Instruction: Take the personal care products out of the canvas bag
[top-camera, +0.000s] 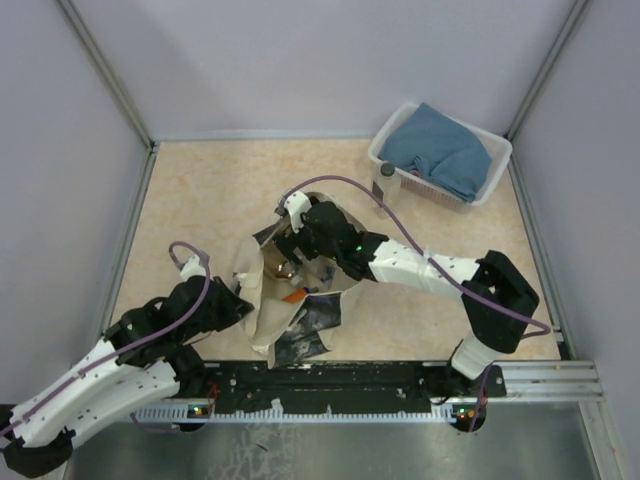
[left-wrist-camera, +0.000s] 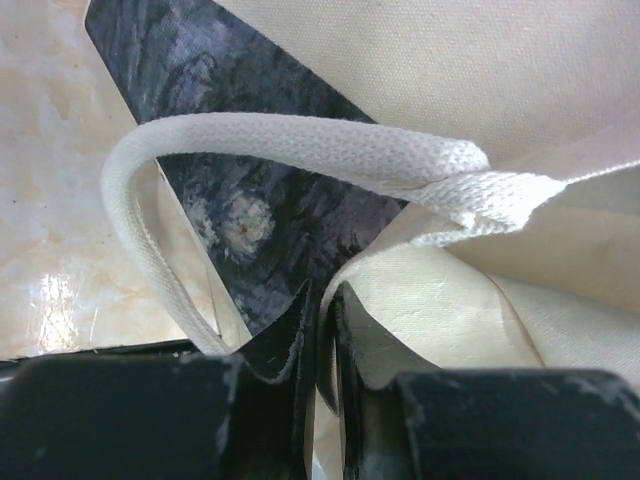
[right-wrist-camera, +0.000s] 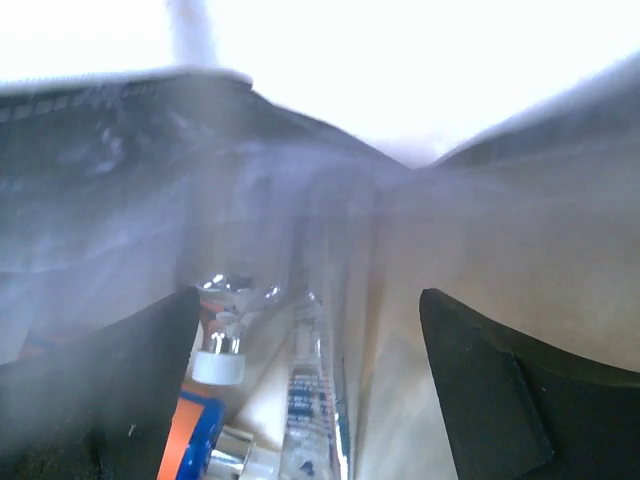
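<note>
The canvas bag (top-camera: 270, 325) stands open on the table, its cream wall bearing a dark printed panel. At its left rim my left gripper has the fabric edge between its fingers, which are close together; a white rope handle (left-wrist-camera: 300, 140) loops nearby. My right gripper is open over the bag's inside with nothing between its fingers. Below it show a clear bottle with a white cap (right-wrist-camera: 218, 368), a slim clear tube with printing (right-wrist-camera: 308, 410) and an orange-and-blue item (right-wrist-camera: 185, 435). Haze partly blurs the right wrist view.
A clear bottle with a dark cap (top-camera: 386, 185) stands upright behind the bag on the right. Beside it is a white basket (top-camera: 500, 150) with a blue cloth (top-camera: 435, 150) in it. Table space at the back left is free.
</note>
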